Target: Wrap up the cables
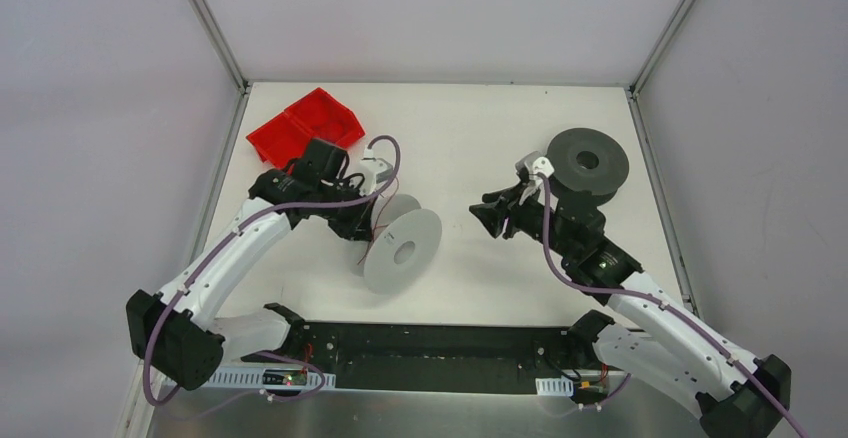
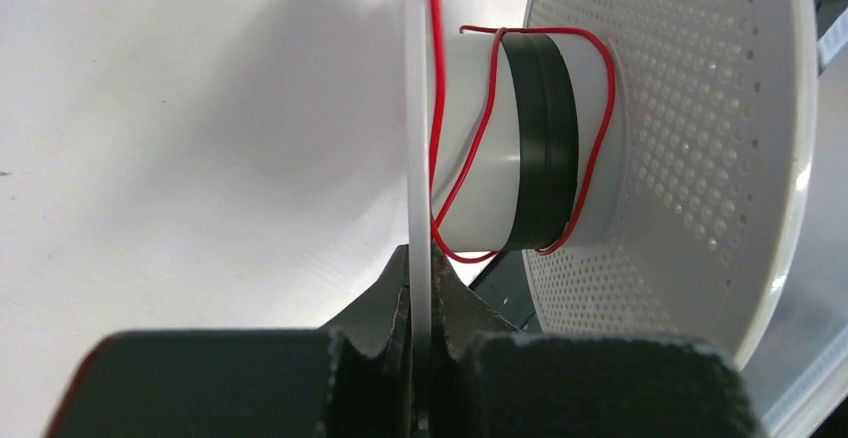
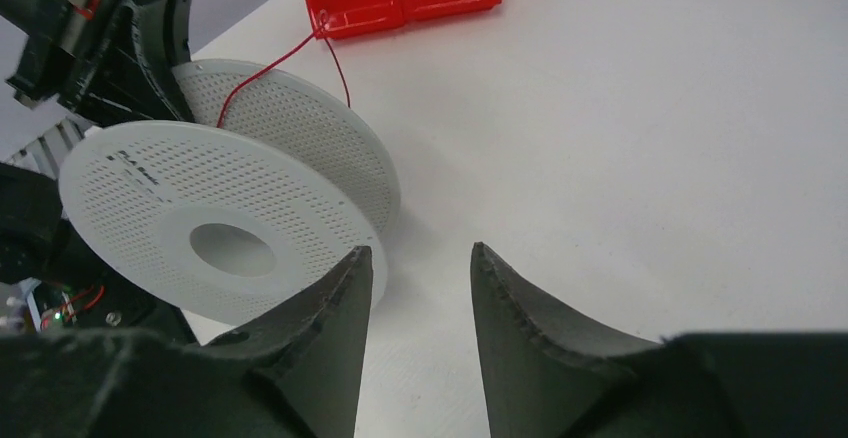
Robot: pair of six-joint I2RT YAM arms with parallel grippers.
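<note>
A white spool (image 1: 405, 250) with perforated flanges is in the left middle of the table, tilted. My left gripper is shut on the thin edge of one flange. Red cable (image 2: 603, 128) loops loosely around the hub, beside a dark band; one strand runs up along the gripped flange. In the right wrist view, a stretch of red cable (image 3: 262, 71) rises out between the flanges and bends back down. My right gripper (image 1: 481, 216) stands part open to the right of the spool, nothing between its fingers.
An open red box (image 1: 312, 123) lies at the back left, behind the left arm. A dark grey spool (image 1: 605, 148) rests at the back right, near the right arm. The table's back is bare between the red box and the dark grey spool.
</note>
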